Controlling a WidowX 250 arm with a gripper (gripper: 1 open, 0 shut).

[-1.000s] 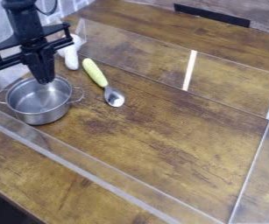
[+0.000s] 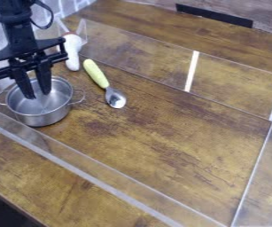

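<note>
My gripper is at the upper left, black, over a steel pot with wire side handles; its fingers reach down to the pot's rear part, and whether they are inside it or above it I cannot tell. Nothing clearly shows between them. To the right of the pot lies a spoon with a pale yellow handle, bowl toward the front. A white object stands behind, beside the gripper.
The wooden table is bare across its middle and right. Clear transparent panels border the work area at the back, right and front. A dark strip lies at the back.
My gripper has moved left and lower toward the pot over the last second. The pot and spoon look unmoved.
</note>
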